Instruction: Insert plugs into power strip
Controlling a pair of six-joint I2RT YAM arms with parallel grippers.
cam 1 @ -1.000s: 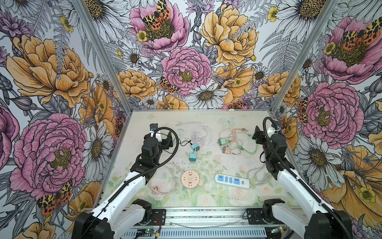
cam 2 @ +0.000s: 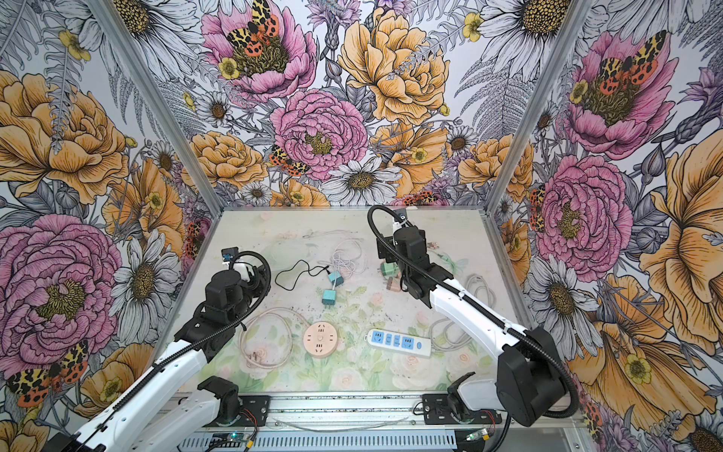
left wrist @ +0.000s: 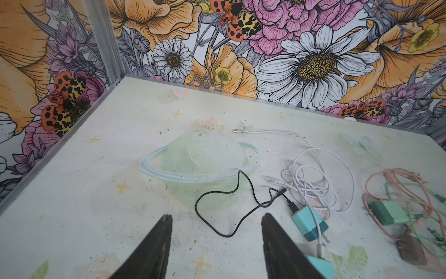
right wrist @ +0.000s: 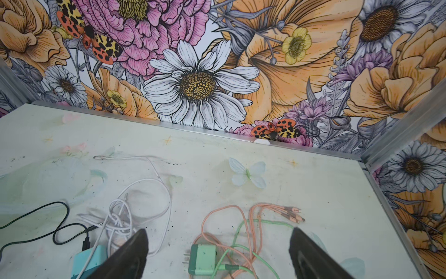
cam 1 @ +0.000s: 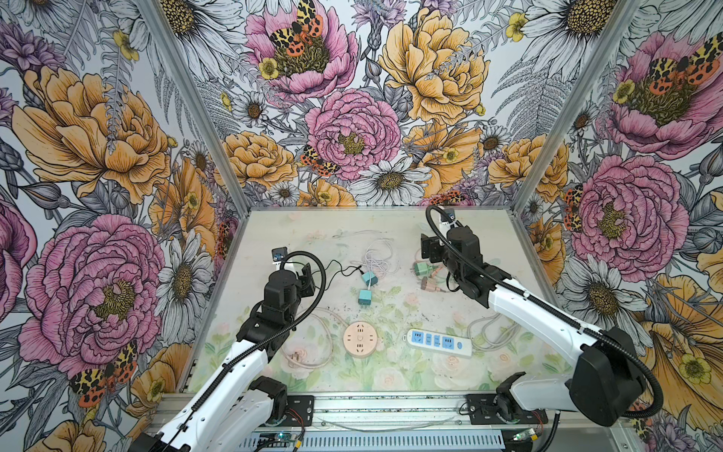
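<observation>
Two teal plugs (cam 1: 369, 278) lie mid-table, one on a black cable and the other on a white cable. To their right are a green plug (right wrist: 202, 260) and a brown plug (left wrist: 411, 248), tangled in pink and green cables. A round pink socket (cam 1: 360, 339) and a white power strip (cam 1: 439, 342) with blue outlets rest nearer the front. My left gripper is open above the table, left of the teal plugs, nothing between its fingers. Above the green plug's tangle hovers my right gripper, open and empty; in the top views its arm covers part of those cables.
A coiled white cable (left wrist: 304, 181) spreads behind the teal plugs. Loops of cord (cam 1: 493, 331) trail right of the power strip. Bare table (left wrist: 116, 186) lies at the left, and the back right corner is clear too.
My right arm has swung left from the right side to over the pink and green cables. My left arm has shifted slightly left and toward the front. The plugs have not moved.
</observation>
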